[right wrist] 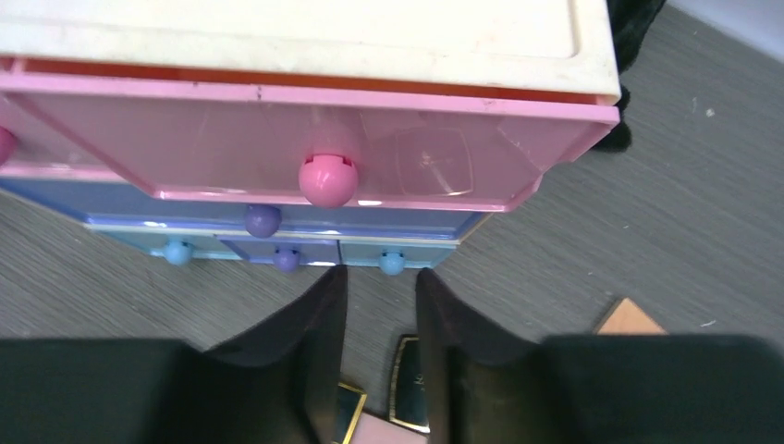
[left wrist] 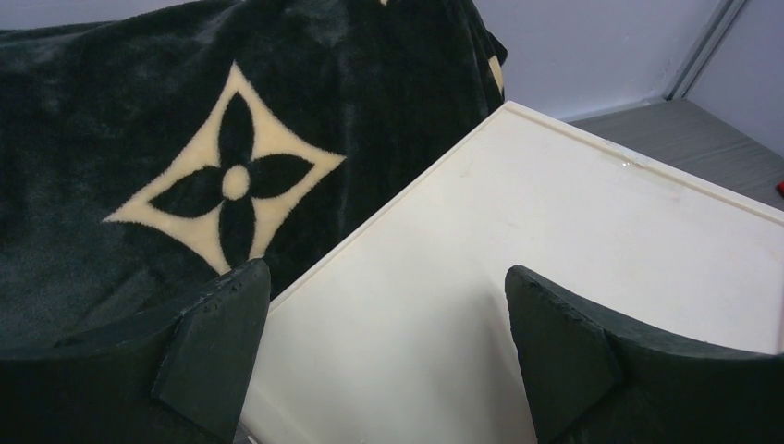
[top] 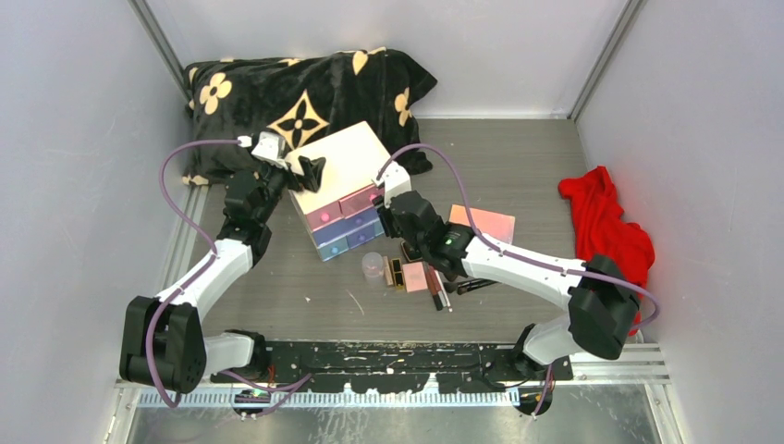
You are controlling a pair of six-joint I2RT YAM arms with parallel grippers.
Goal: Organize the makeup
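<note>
The organizer has a white top (top: 344,153) and small drawers in pink, blue and light blue. Its right pink drawer (right wrist: 250,139) juts a little, showing a thin orange-red strip under the lid. That drawer's round pink knob (right wrist: 328,180) lies beyond and left of my right gripper, whose slightly parted fingers are blurred and empty. My left gripper stands wide open over the white top with nothing between its fingers. Makeup lies in front: a clear cup (top: 373,265), a pink palette (top: 415,277), pencils (top: 434,289) and brushes (top: 476,285).
A dark patterned blanket (top: 268,102) is heaped against the organizer's back. Right of the makeup lies a larger peach palette (top: 495,224). A red cloth (top: 606,217) is by the right wall. The floor at the back right is clear.
</note>
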